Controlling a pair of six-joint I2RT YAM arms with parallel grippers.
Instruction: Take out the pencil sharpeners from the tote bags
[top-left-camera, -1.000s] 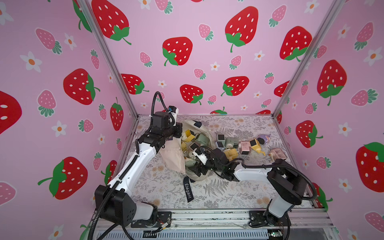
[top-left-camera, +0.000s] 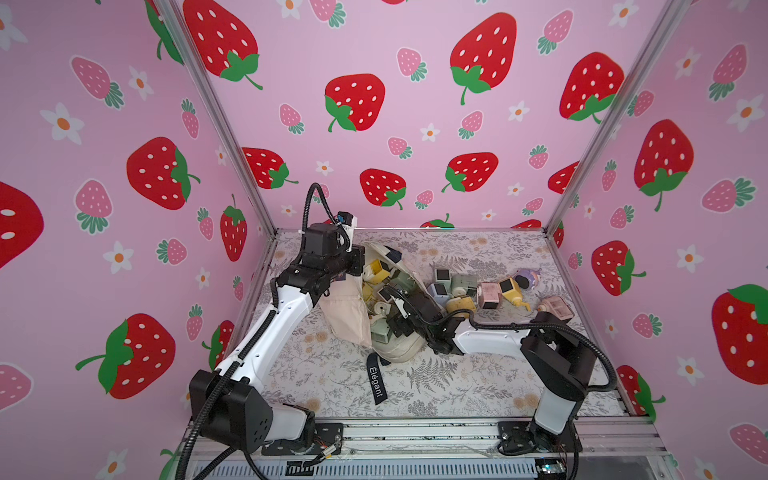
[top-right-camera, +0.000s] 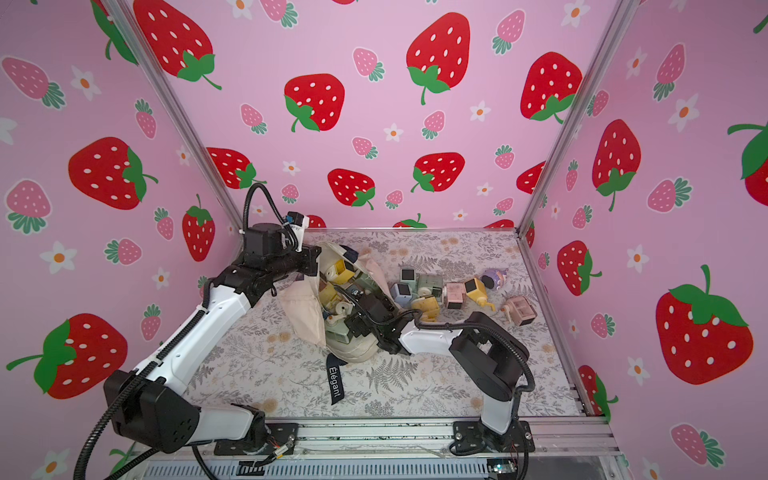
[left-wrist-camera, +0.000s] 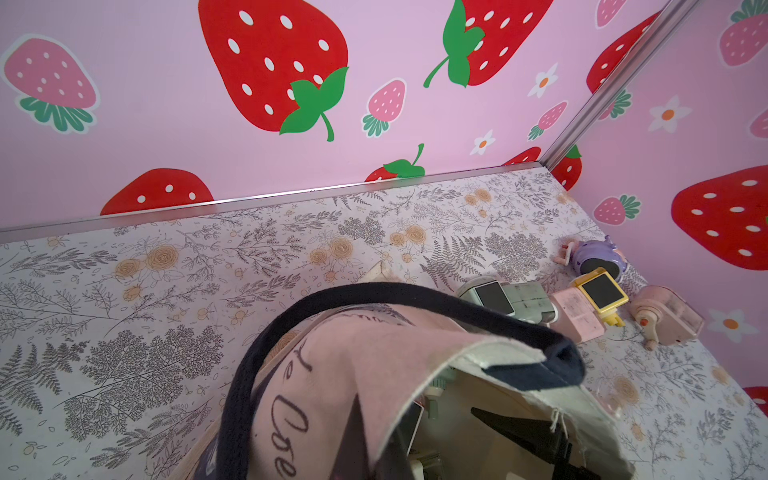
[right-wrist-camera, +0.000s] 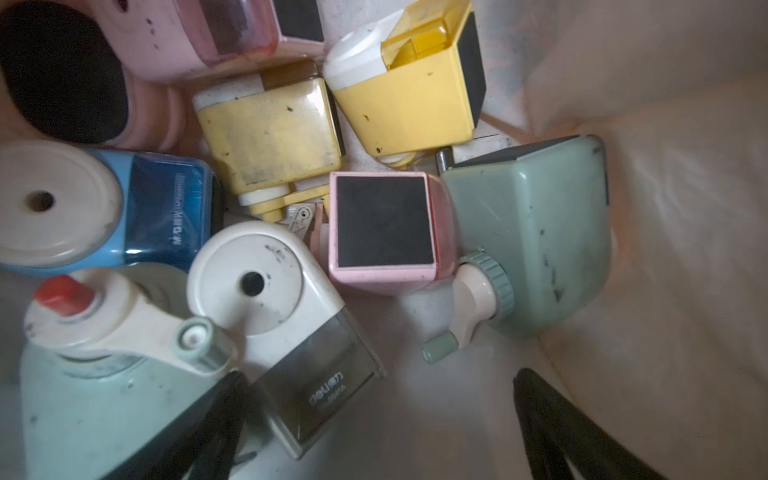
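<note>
The pink tote bag (top-left-camera: 340, 316) lies opened, holding several pencil sharpeners: a white one (right-wrist-camera: 248, 288), a pink one (right-wrist-camera: 384, 220), a green one (right-wrist-camera: 544, 232), a blue one (right-wrist-camera: 160, 208) and yellow ones (right-wrist-camera: 404, 104). My left gripper (top-left-camera: 352, 260) is at the bag's raised side; the left wrist view shows pink fabric, its fingertips hard to make out, and the gripper is shut. My right gripper (top-left-camera: 396, 316) is inside the bag's mouth, open, its fingers above the sharpeners with nothing between them.
Several sharpeners lie outside on the table right of the bag, including a purple one (left-wrist-camera: 596, 252), a yellow one (left-wrist-camera: 600, 292) and a pink one (left-wrist-camera: 668, 312). A black strap (top-left-camera: 376, 376) hangs toward the front. The table's back is clear.
My right arm has shifted toward the back and slightly down and right in the bag, and the bag's right rim has lifted a little. The left arm has not moved.
</note>
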